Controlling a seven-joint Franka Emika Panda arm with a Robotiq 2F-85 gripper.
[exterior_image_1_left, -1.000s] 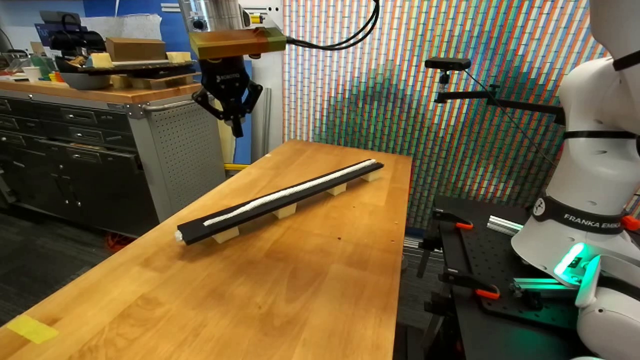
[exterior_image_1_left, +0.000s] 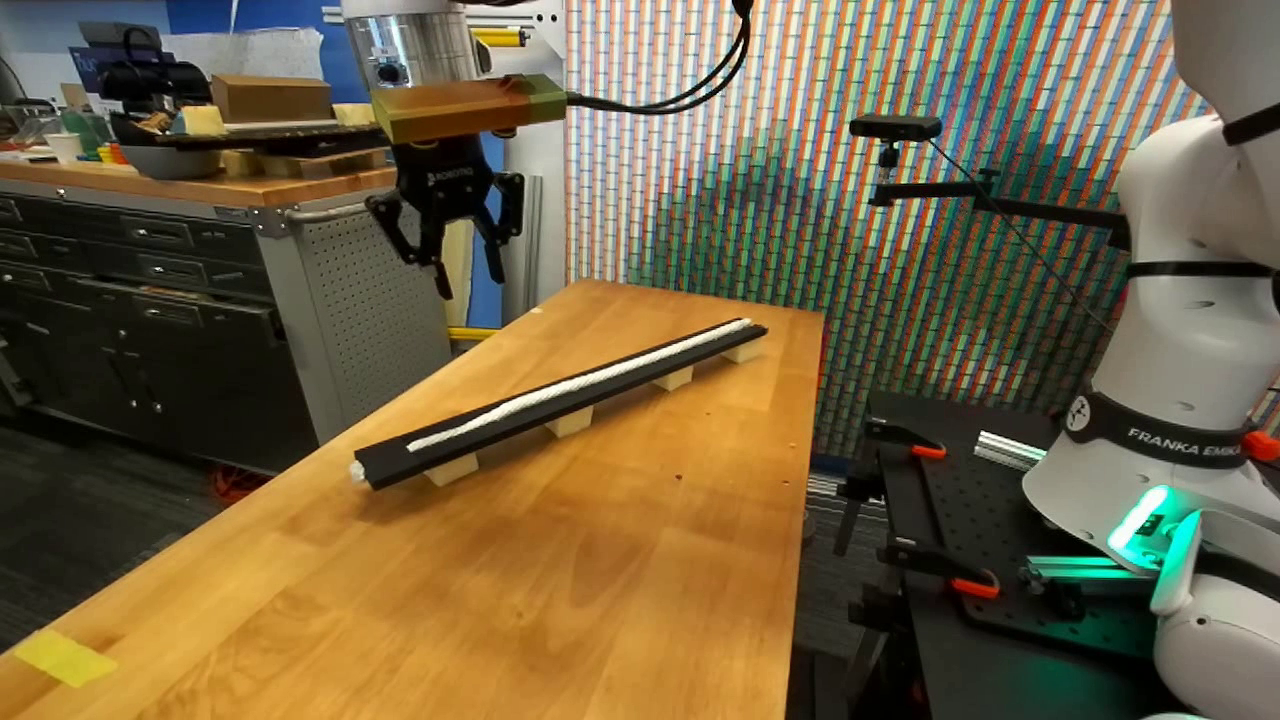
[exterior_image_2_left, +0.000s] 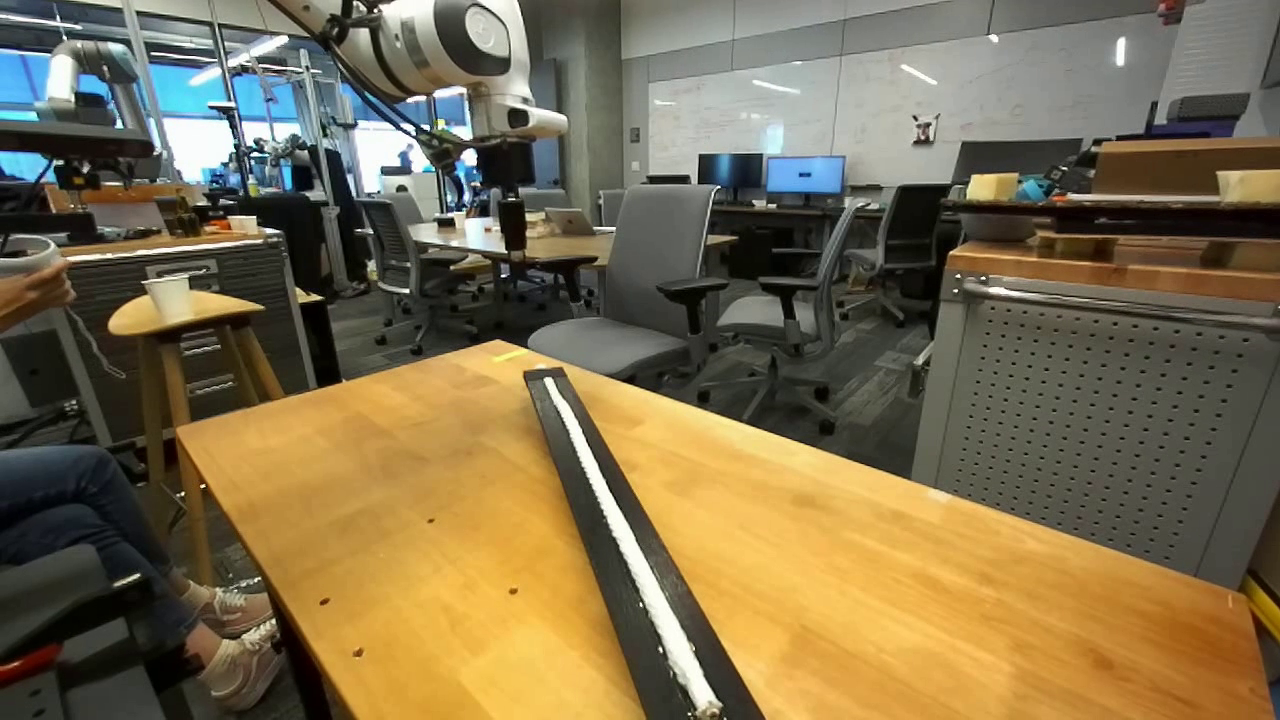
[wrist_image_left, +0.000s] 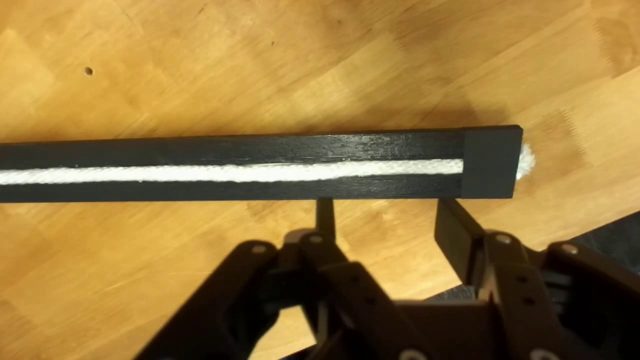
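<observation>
A long black board (exterior_image_1_left: 516, 414) lies diagonally over the wooden table, raised on several small pale blocks (exterior_image_1_left: 570, 422). A white rope (exterior_image_1_left: 576, 384) runs along its top. In the wrist view the rope (wrist_image_left: 240, 173) passes under a flat dark band (wrist_image_left: 492, 162) at the board's right end, and a frayed tuft (wrist_image_left: 526, 162) sticks out beyond. High above the table hangs my gripper (exterior_image_1_left: 470, 286), its fingers parted and nothing between them. Seen from the wrist, my gripper appears just below the board's lower edge, near the banded end; it is not touching anything.
Most of the wooden table (exterior_image_1_left: 624, 564) is bare, with a yellow tape strip (exterior_image_1_left: 66, 658) at its near left corner. A tool cabinet (exterior_image_1_left: 156, 264) stands to the left. Grey chairs (exterior_image_2_left: 660, 264) stand past the table's far side, and someone sits at the left in exterior view 2.
The gripper's fingers were together a second ago and are now spread apart. The gripper has also come slightly lower and to the left in exterior view 1. Board and rope have not moved.
</observation>
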